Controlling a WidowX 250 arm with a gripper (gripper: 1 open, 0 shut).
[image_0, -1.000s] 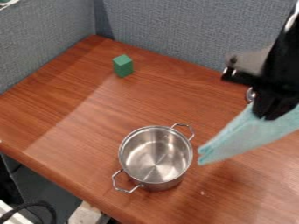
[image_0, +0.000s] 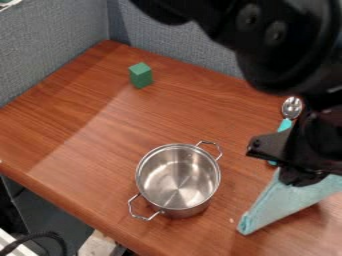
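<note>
The black gripper (image_0: 287, 160) is low at the right of the view, with a light teal cloth (image_0: 278, 205) that hangs from it to the table right of the steel pot (image_0: 178, 175). The fingertips are dark and partly hidden, so whether they hold the cloth cannot be told. A metal spoon (image_0: 293, 106) shows behind the gripper, at the right.
A green cube (image_0: 140, 75) sits at the back left of the wooden table (image_0: 80, 120). The middle and left of the table are clear except for the steel pot and the green cube. Grey padded walls border the back and left; the table's edge is at the lower left.
The gripper has moved down, and the cloth with it, from raised beside the pot to lower on the table. The spoon shows more now.
</note>
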